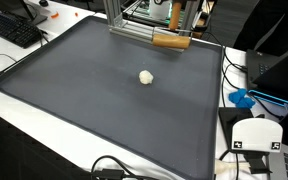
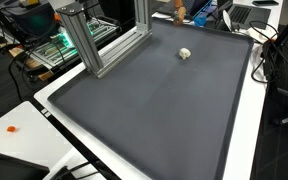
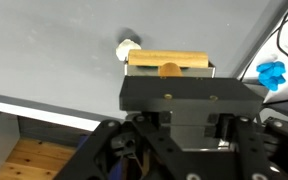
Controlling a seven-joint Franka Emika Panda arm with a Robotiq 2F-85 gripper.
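Note:
A wooden mallet (image 3: 169, 58) hangs from my gripper, which is shut on its handle. In the wrist view, the mallet's cylindrical head shows beyond the dark fingers, while most of the handle is hidden behind them. Exterior view 1 has the mallet's head (image 1: 171, 40) near the far edge of the grey board, with the orange-brown handle rising above it out of frame. A small whitish lump, perhaps garlic (image 1: 146, 77), lies on the board, apart from the mallet. The same whitish lump (image 3: 128, 47) appears up and left of the mallet's head in the wrist view.
The grey board (image 1: 94, 110) is otherwise clear, with wide free room. A metal frame (image 2: 114, 48) stands along one side of it. Off the board are a blue cloth-like item (image 1: 241, 98), a white chair-like piece (image 1: 256, 134) and a black keyboard (image 1: 12, 29).

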